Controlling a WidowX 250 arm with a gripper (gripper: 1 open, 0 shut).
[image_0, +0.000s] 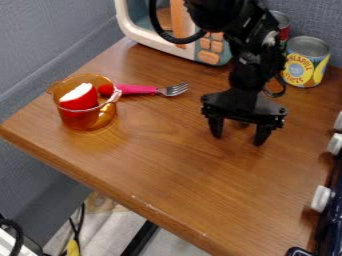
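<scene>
My black gripper (241, 128) hangs low over the wooden table (160, 180) at centre right, fingers pointing down and apart, with nothing visible between them. To its left lie a pink-handled fork (173, 90) and an amber cup (82, 114) with a red and white object (78, 98) in it.
Behind me stand a toy microwave (138, 20), a yellow-labelled can (305, 67) and another can (279, 18), partly hidden. A dark appliance with white knobs (327, 215) lines the right edge. The table's front middle is clear.
</scene>
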